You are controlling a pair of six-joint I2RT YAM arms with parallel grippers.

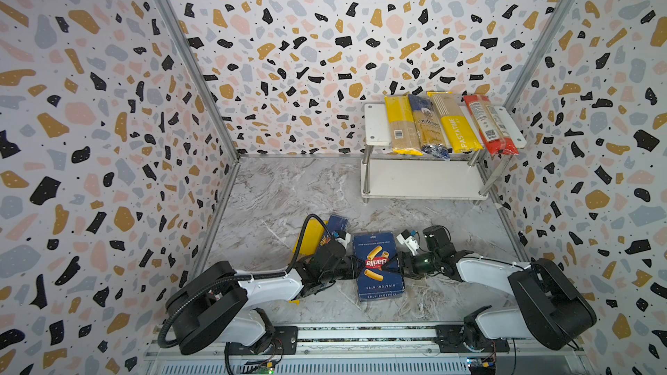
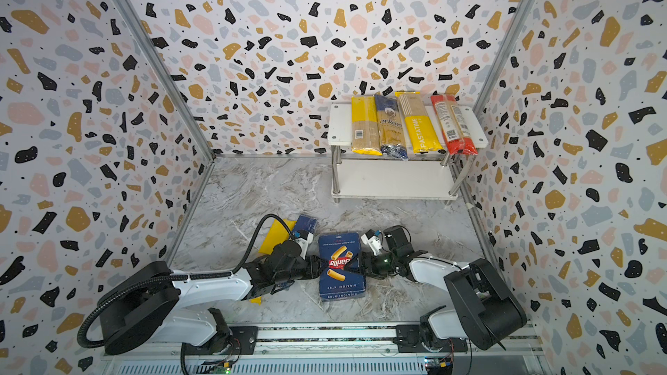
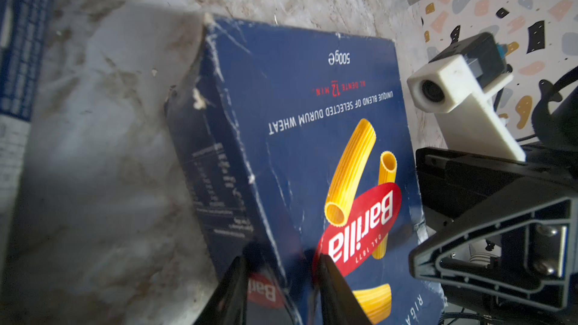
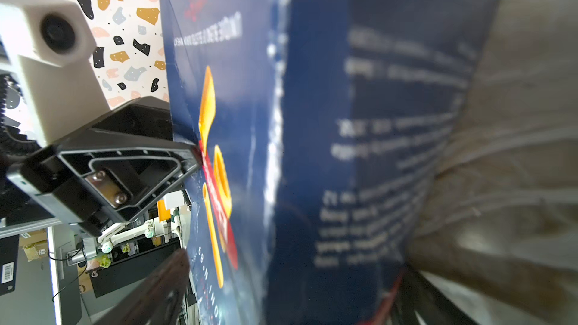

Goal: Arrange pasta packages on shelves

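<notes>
A blue Barilla rigatoni box (image 1: 377, 271) (image 2: 342, 267) lies at the front centre, with my left gripper (image 1: 352, 268) at its left side and my right gripper (image 1: 397, 264) at its right side. Fingers of both are at the box; whether either grips it is unclear. A yellow package (image 1: 312, 234) and another blue package (image 1: 338, 223) lie behind my left arm, partly hidden. On the shelf's upper tier lie yellow (image 1: 401, 125), blue (image 1: 426, 127), second yellow (image 1: 453, 122) and red (image 1: 487, 124) pasta packs.
The white two-tier shelf (image 1: 376, 125) stands at the back right, its lower tier (image 1: 420, 179) empty. Marble floor (image 1: 278, 187) is clear at the back left and between box and shelf.
</notes>
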